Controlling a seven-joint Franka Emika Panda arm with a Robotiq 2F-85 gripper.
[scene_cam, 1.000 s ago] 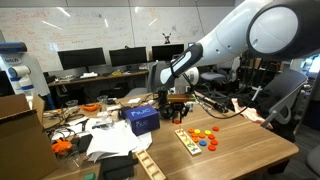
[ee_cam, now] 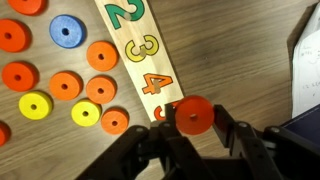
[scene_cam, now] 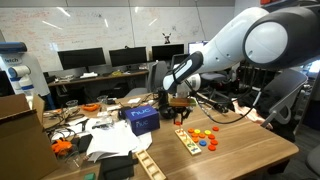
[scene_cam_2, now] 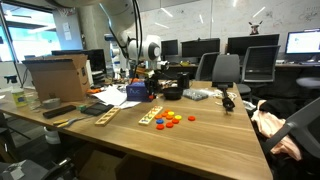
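In the wrist view an orange-red disc sits between the fingertips, with my gripper shut on it. Beside it, partly hidden by the disc and fingers, runs a wooden number board with a green 2, yellow 3, orange 4 and part of a red numeral. Loose discs lie left of the board: a blue disc, two yellow discs and several orange ones. Exterior view 1 has the gripper above the far end of the board.
A second wooden board lies nearer the table's front. A blue box and white papers stand to the left. The wooden table is bare at the front right.
The arm has come down noticeably over the last second, while the gripper shows only a slight shift. The board and loose discs look unmoved.
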